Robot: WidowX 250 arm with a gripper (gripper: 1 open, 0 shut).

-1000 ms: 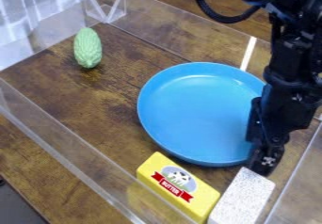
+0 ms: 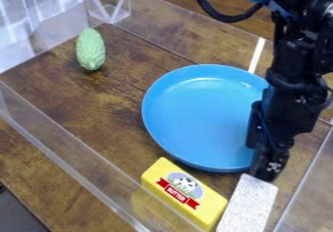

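A blue plate (image 2: pixel 196 114) lies in the middle of the wooden surface. The black gripper (image 2: pixel 271 150) reaches down at the plate's right edge, its lower part close to the plate and just above a white speckled block (image 2: pixel 247 207). It is open; whether anything lies between its fingers is hard to see. A yellow butter box (image 2: pixel 182 194) sits below the plate, left of the white block. A green cabbage-like vegetable (image 2: pixel 92 49) lies at the upper left.
Clear plastic walls border the workspace on the left and right. The wooden surface (image 2: pixel 78 109) is bare left of the plate.
The gripper has shifted slightly left, toward the plate. The white block has shifted slightly left at its top; the other objects look unmoved.
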